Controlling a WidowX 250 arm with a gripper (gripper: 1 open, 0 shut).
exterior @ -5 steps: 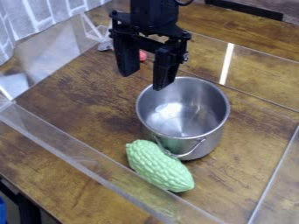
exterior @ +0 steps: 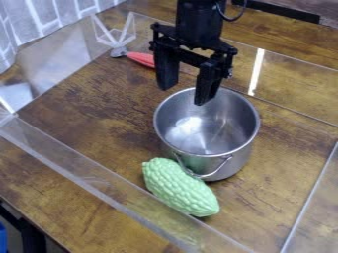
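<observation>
My black gripper (exterior: 188, 77) hangs above the back of a steel pot (exterior: 207, 133), open, with nothing seen between its fingers. A pale green bumpy vegetable, like a bitter melon (exterior: 180, 186), lies in front of the pot. Behind the gripper, to the left, lies a red object (exterior: 140, 59), partly hidden by it. The pot looks empty inside.
Clear plastic walls (exterior: 106, 178) border the wooden work surface (exterior: 93, 119). A small pale grey item (exterior: 117, 47) sits at the back left beside the red object. The left middle of the surface and the area right of the pot are clear.
My gripper has moved to the right, uncovering more of the red object. The pot and green vegetable have stayed in place.
</observation>
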